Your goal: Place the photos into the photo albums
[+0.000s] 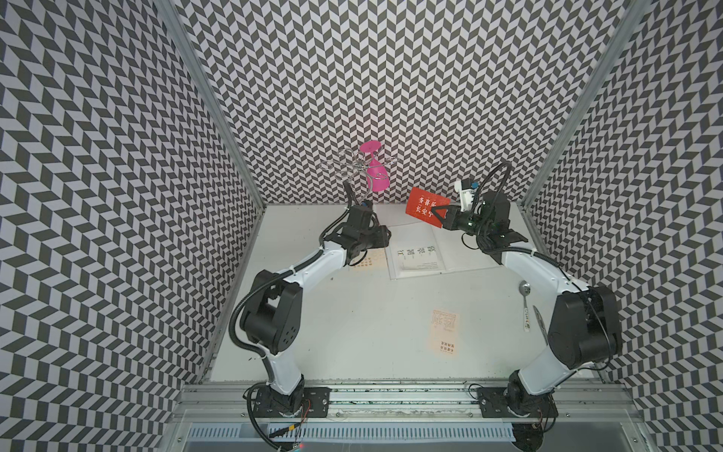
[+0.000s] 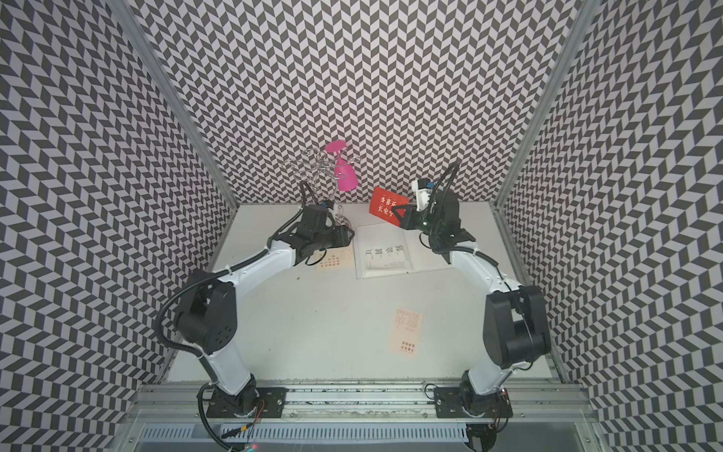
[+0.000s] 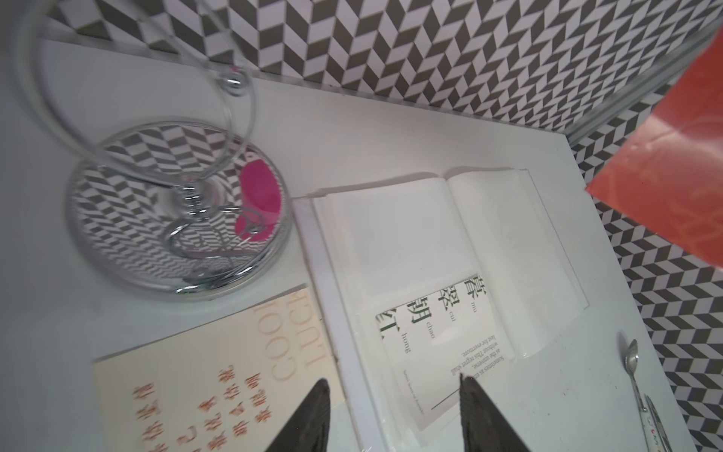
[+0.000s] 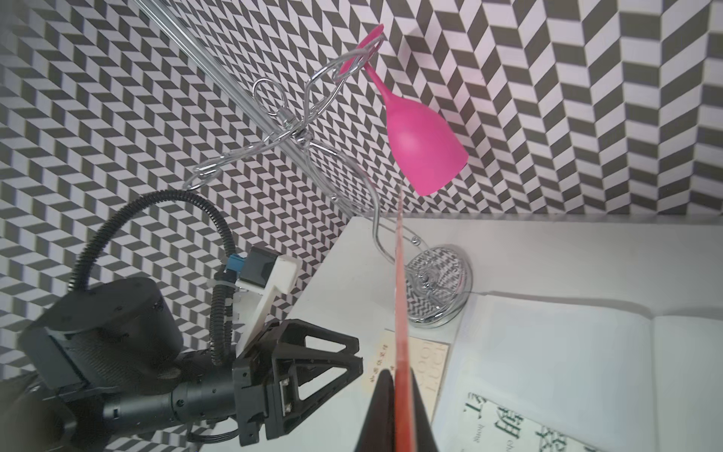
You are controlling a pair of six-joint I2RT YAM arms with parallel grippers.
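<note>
An open album [image 1: 467, 252] lies at the back centre, a printed sheet [image 3: 433, 350] on the lower half of its left page. My right gripper [image 1: 440, 214] holds a red photo [image 1: 421, 203] up above the album's back, shut on its edge. My left gripper hangs over the album's left side, its fingers apart with nothing between them. A cream card [image 3: 211, 376] lies left of the album. A pale pink card [image 1: 444, 331] lies at the front of the table.
A chrome stand [image 4: 437, 278] with a pink glass [image 4: 421, 143] stands behind the left gripper. A spoon [image 1: 525, 305] and a knife [image 1: 539, 324] lie at the right. The front-left table is clear.
</note>
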